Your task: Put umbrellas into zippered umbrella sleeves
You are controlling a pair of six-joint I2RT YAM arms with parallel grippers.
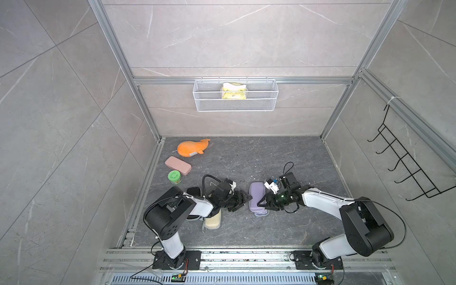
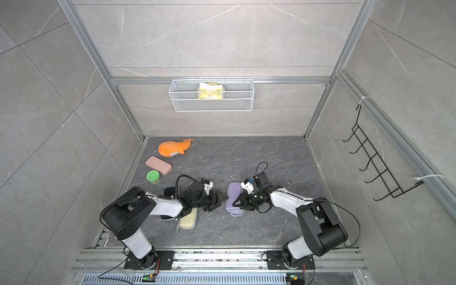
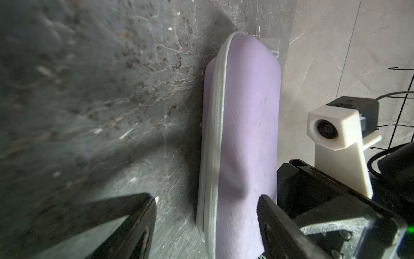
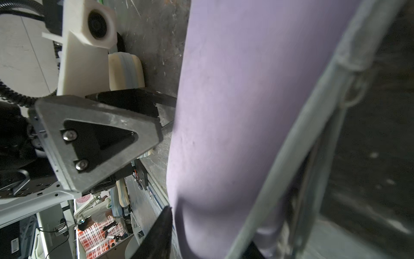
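Note:
A lavender zippered case (image 1: 256,192) with a pale zipper edge lies mid-table between my two grippers. Whether it has an umbrella inside is hidden. To its left is my left gripper, fingers spread apart, with the case just ahead and part of it showing in the gap; nothing is clamped. My right gripper (image 1: 265,205) is at the case's near right side. In the right wrist view, its fingers (image 4: 157,237) flank the case's lower end, where the fabric is dented; whether they press on it cannot be told.
A cream case (image 1: 212,222) and a dark object (image 1: 193,191) lie beside and partly under my left arm. Farther left are a pink case (image 1: 178,165), a green-lidded jar (image 1: 174,177) and an orange plush (image 1: 191,147). The table's back right is clear.

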